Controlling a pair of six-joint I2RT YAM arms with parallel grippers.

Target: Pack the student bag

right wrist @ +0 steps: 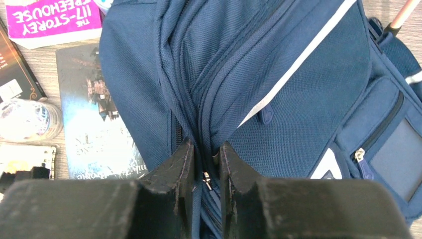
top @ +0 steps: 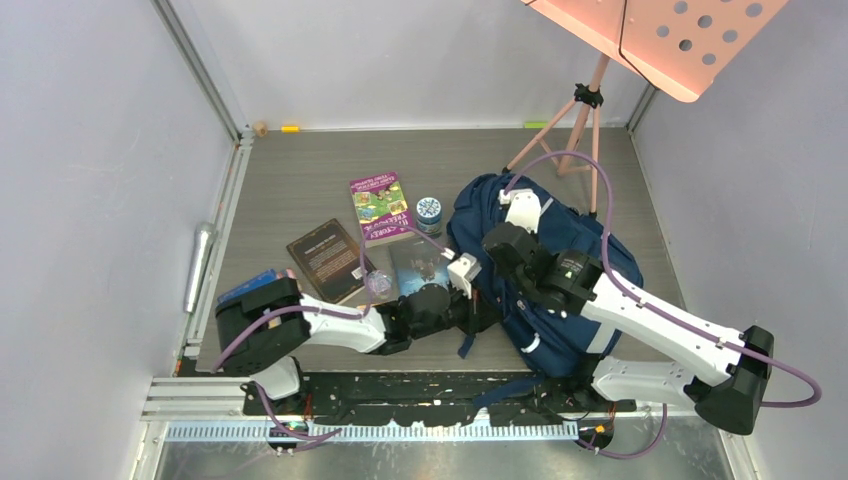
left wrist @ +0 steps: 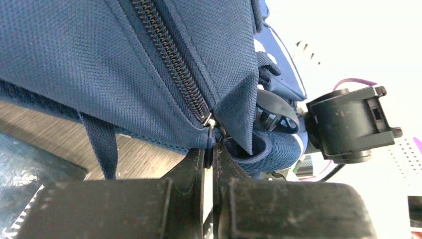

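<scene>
The navy student bag [top: 595, 240] lies on the right side of the table. In the left wrist view, my left gripper is shut on a zipper pull [left wrist: 211, 122] at the end of a toothed zipper [left wrist: 171, 57]. My right gripper is over the bag, its fingers apart on either side of bunched fabric [right wrist: 199, 117] and a zipper slider [right wrist: 206, 178]. To the bag's left are a purple-and-green book [top: 380, 205], a dark brown book [top: 330, 260], a grey-blue book [top: 418, 265] and a round-lidded jar [top: 429, 210].
A blue book [top: 245, 288] is partly covered by my left arm. A clear bottle [right wrist: 30, 119] lies between the books. Behind the bag stands a pink tripod [top: 580, 120]. The back left of the table is bare.
</scene>
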